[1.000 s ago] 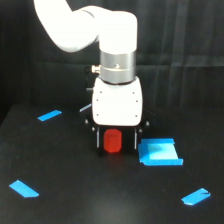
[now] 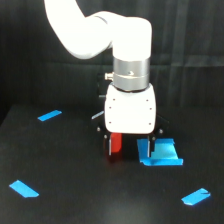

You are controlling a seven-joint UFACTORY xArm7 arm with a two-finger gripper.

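Note:
A red object point(image 2: 116, 143) stands upright on the dark table, showing as a narrow strip below the white hand. Above and around it is my gripper point(image 2: 131, 150), its dark fingers set wide apart. The red object lies close to the left finger, and I cannot tell whether they touch. Dark space separates it from the right finger point(image 2: 152, 145). The hand hides the top of the red object.
A blue taped square point(image 2: 172, 161) lies on the table just right of the gripper, partly covered by the right finger. Blue tape strips mark the far left point(image 2: 49, 115), near left point(image 2: 23, 188) and near right point(image 2: 196, 197). The front middle is clear.
My hand has moved to the right, and its right finger now overlaps the blue square. The red object shows narrower and sits nearer the left finger, where before it was centred between both.

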